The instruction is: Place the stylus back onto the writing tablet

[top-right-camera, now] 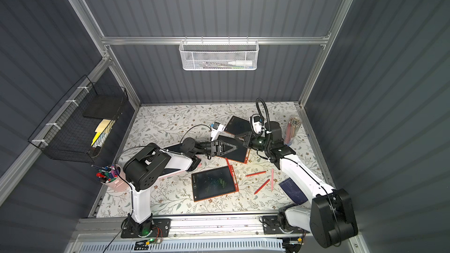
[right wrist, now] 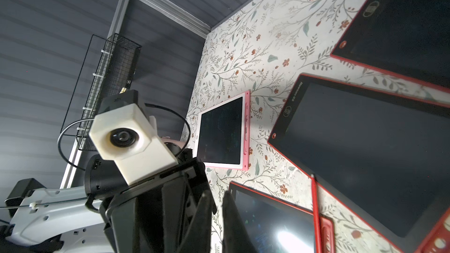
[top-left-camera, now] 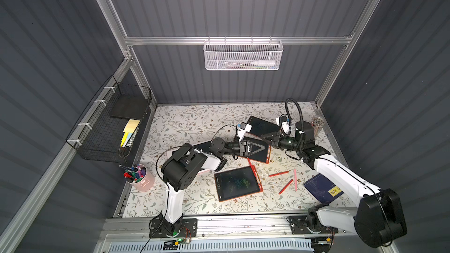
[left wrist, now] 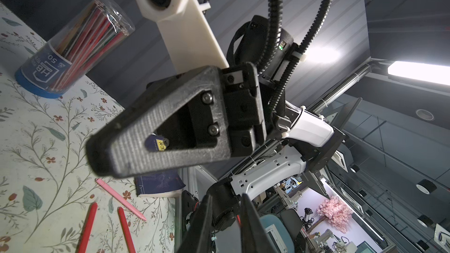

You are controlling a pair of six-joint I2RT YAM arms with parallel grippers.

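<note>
My left gripper (top-left-camera: 253,149) and right gripper (top-left-camera: 268,136) face each other above the middle tablets. The left gripper's fingers are unclear, though a red stylus (right wrist: 315,210) appears below it, upper end at the middle tablet's (right wrist: 356,150) edge, in the right wrist view. The right gripper's finger fills much of the left wrist view; whether it is open is hard to tell. Red styluses (top-left-camera: 279,173) and a pink stylus (top-left-camera: 295,179) lie right of the front tablet (top-left-camera: 236,185). A pink tablet (right wrist: 220,131) and a back tablet (top-left-camera: 260,124) also rest on the table.
A pencil tub (left wrist: 75,46) stands at back right, a pen cup (top-left-camera: 143,182) at front left. A navy notebook (top-left-camera: 323,187) lies at front right. Baskets hang on the left and back (top-left-camera: 242,56) walls.
</note>
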